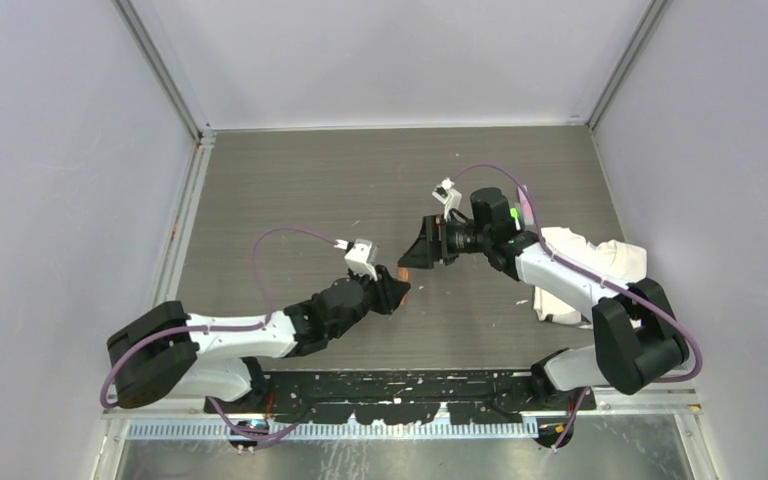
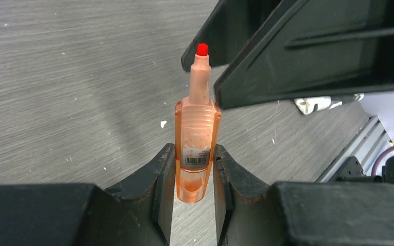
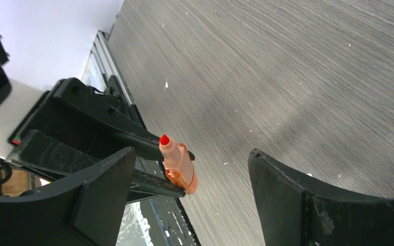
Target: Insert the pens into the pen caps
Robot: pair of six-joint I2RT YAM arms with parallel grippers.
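A translucent orange highlighter pen (image 2: 197,128) with a bare red tip (image 2: 202,49) stands out of my left gripper, which is shut on its lower body. Tip up, the pen also shows in the right wrist view beside the left gripper's black fingers (image 3: 156,184). My right gripper is part open, its two fingers (image 3: 274,179) spread to either side of the pen's tip with nothing gripped. From above, both grippers meet near mid-table, and the orange pen (image 1: 403,274) shows between them. No cap for this pen can be made out.
Behind the right arm lie a pink item (image 1: 526,206) and a bit of green (image 1: 514,212), partly covered. A crumpled white cloth (image 1: 620,262) rests at the table's right edge. The left and far parts of the grey table (image 1: 300,180) are bare.
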